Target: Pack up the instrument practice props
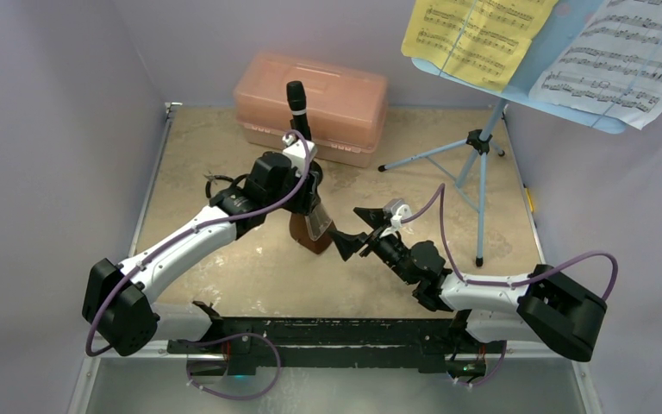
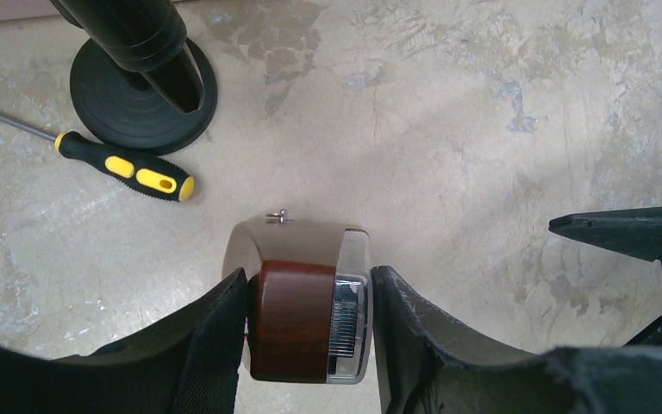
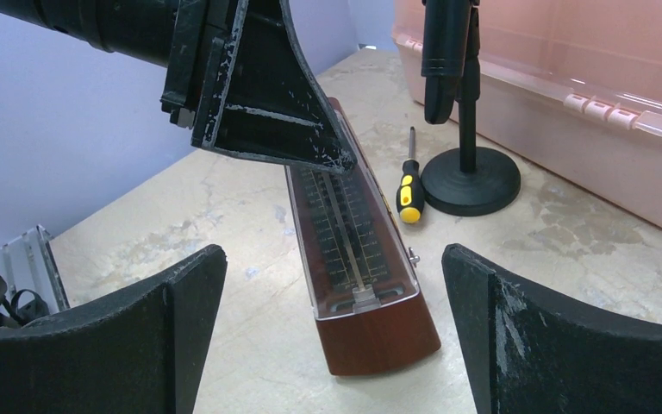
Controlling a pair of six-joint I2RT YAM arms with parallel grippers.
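Observation:
The brown metronome (image 3: 379, 336) with a clear front cover stands in the middle of the right wrist view, leaning a little. My left gripper is shut on its narrow upper end, its fingers pressing on both sides. Whether the metronome's base touches the table, I cannot tell. To its right, my right gripper (image 1: 346, 225) is open and empty, one fingertip close to the base in the top view. A black microphone (image 1: 297, 103) is held on a round-based stand (image 3: 474, 183). The translucent pink case (image 1: 310, 90) at the back has its lid down.
A yellow-black screwdriver (image 2: 129, 169) lies against the stand's base. The light blue music stand (image 1: 481, 168), bearing yellow and white sheets, has its tripod legs at the right. Bare table (image 1: 241, 276) extends in front of the metronome.

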